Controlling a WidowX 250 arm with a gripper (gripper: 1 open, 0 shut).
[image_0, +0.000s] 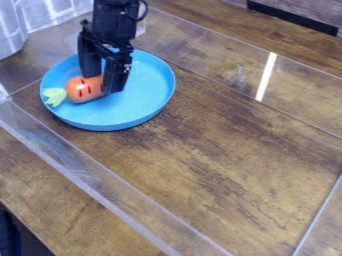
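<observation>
A blue round plate (140, 110) sits on the wooden table at the upper left. On it lies an orange toy carrot (83, 88) with pale green leaves at its left end. My dark gripper (103, 68) comes down from the top and hangs open over the carrot, partly hiding its right end. Whether the fingers touch the carrot is unclear.
The wooden table (241, 160) is bare to the right and in front. Clear plastic edging runs along the left and right sides. A crumpled pale cloth or plastic (20, 25) lies at the top left corner.
</observation>
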